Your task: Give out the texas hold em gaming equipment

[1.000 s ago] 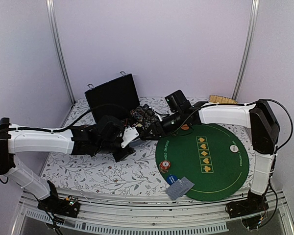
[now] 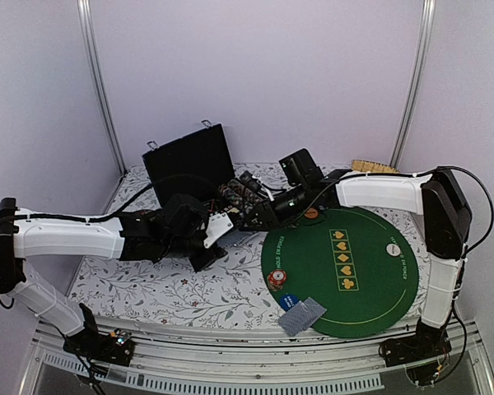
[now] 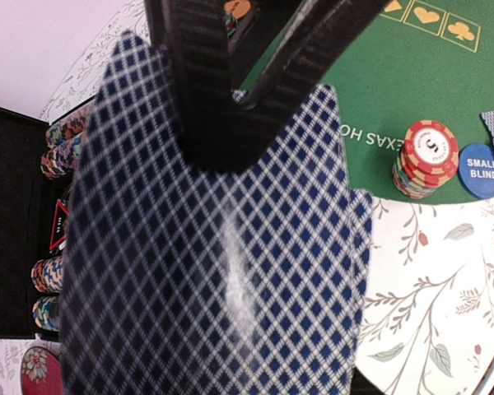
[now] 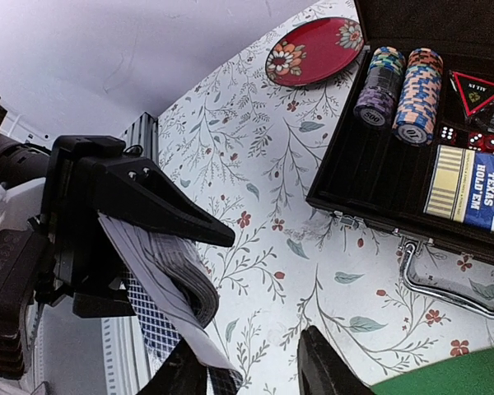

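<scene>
My left gripper [image 2: 218,239] is over the cloth left of the green poker mat [image 2: 379,263], shut on a deck of blue checkered playing cards, seen curved between its fingers in the right wrist view. My right gripper [image 2: 255,214] is just to the upper right of it; its fingertips show at the bottom of the right wrist view, close to the cards, and whether they grip any cannot be told. On the mat lie a red chip stack [image 3: 424,152], a small blind button [image 3: 482,169] and cards [image 2: 303,317].
An open case [image 4: 333,164] with chips, dice and a Texas Hold'em card box stands behind the grippers. A red plate [image 4: 305,53] lies beside it. A white button [image 2: 393,248] is on the mat. The front left of the cloth is clear.
My right gripper has shifted very slightly in the top view. The left arm and things on the table look unchanged.
</scene>
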